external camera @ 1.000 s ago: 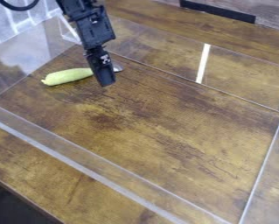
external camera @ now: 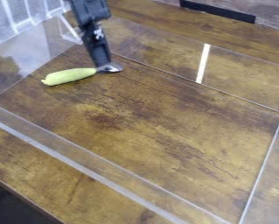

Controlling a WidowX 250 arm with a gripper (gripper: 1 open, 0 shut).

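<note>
A pale yellow-green elongated object [external camera: 66, 76], like a corn cob or vegetable, lies on the wooden floor of a clear-walled enclosure at the upper left. A small silver piece [external camera: 110, 68] lies at its right end. My black gripper [external camera: 101, 61] hangs from the top, just above that silver piece. It is blurred and looks shut; whether it touches either thing is unclear.
Clear walls [external camera: 202, 65] with white tape bound the wooden surface [external camera: 153, 131] on all sides. The middle and right of the floor are empty. A dark strip [external camera: 218, 11] lies beyond the back wall.
My gripper has shifted slightly up, its tip rising from over the floor right of the yellow-green object. The object has not visibly moved.
</note>
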